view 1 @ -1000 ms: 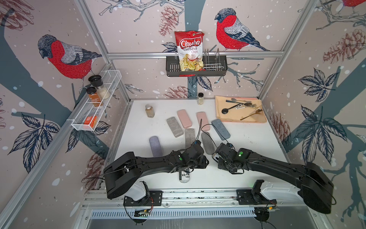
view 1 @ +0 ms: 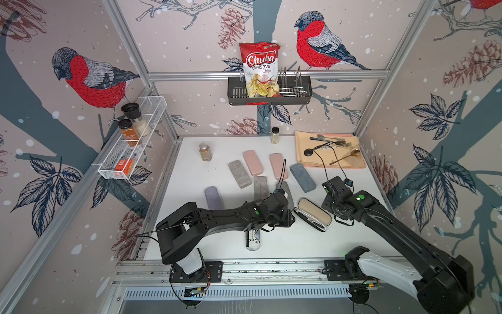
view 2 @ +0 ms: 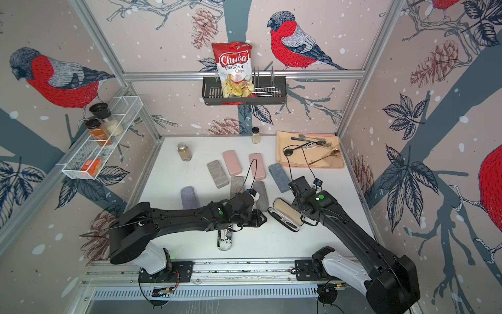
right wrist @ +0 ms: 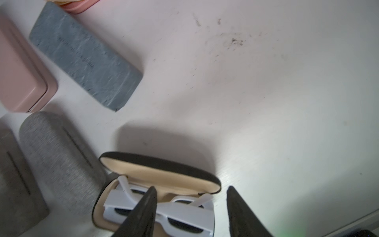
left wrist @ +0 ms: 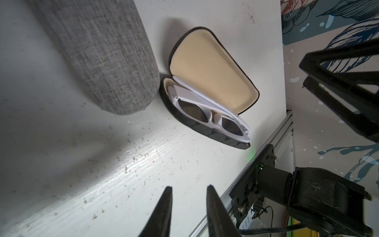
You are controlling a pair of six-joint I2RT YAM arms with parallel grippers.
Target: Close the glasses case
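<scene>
The dark glasses case lies on the table with its beige-lined lid point(left wrist: 213, 71) raised and leaning away. White sunglasses point(left wrist: 209, 112) rest in its bottom half. My left gripper is partly open with nothing between its fingers, on the left side of the case and apart from it. Above the lid side of the case, my right gripper stands open. In the right wrist view the lid point(right wrist: 165, 169) and the sunglasses point(right wrist: 161, 209) show at the bottom, partly covered by the left-hand finger point(right wrist: 144, 215). Nothing is gripped on either side.
A grey case point(left wrist: 106, 59) lies close beside the open one. Several other closed cases, such as the blue one point(view 1: 302, 177) and the purple one point(view 1: 213, 198), are spread behind. A can point(view 1: 253, 239) lies below my left arm. Bare table stretches in front.
My right arm has moved right and back, uncovering the open case. My left arm has shifted slightly right and back. The case shows open now; before, the right arm mostly hid it.
</scene>
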